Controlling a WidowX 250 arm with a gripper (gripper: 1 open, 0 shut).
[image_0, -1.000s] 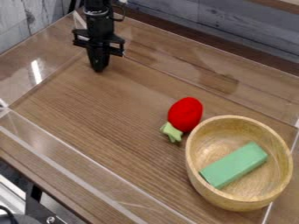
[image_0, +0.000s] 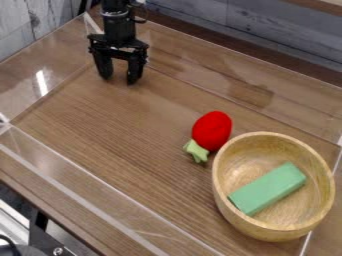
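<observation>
My gripper (image_0: 118, 62) is at the top left of the camera view, low over the wooden table (image_0: 134, 150), its black fingers spread open. Whether anything small lies between or beneath the fingers is too dark and small to tell. A red object with a green end (image_0: 213, 131), like a strawberry or radish toy, lies right of centre. A tan bowl (image_0: 287, 150) at the lower right holds a green block (image_0: 265, 189).
The middle and left of the table are clear. A pale wall or edge borders the top left, and a grey border runs along the top right.
My gripper has moved a little to the right, and its fingers look more widely spread. The red object, bowl and block have not moved.
</observation>
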